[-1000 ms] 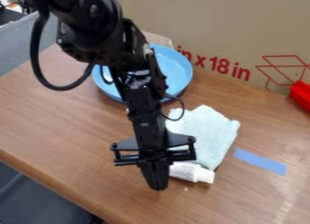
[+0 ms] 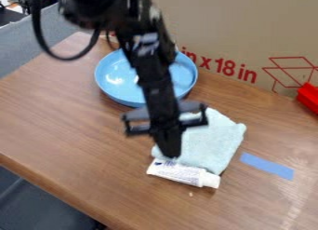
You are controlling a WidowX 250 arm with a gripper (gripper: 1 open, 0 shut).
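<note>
My black gripper (image 2: pixel 166 142) reaches down over the left part of a pale blue folded cloth (image 2: pixel 214 142), its tips near a white tube (image 2: pixel 189 174) that lies along the cloth's near edge. The gripper looks shut, though motion blurs it; whether it touches the cloth is unclear. Behind my arm a blue plate (image 2: pixel 114 83) rests on the wooden table.
A cardboard box (image 2: pixel 255 38) stands along the back, with a red object (image 2: pixel 307 96) at the right edge. A strip of blue tape (image 2: pixel 267 165) lies right of the cloth. The table (image 2: pixel 56 122) is bare at left.
My gripper has moved back and slightly up in the view, from in front of the tube to over the cloth. More of the tube now shows.
</note>
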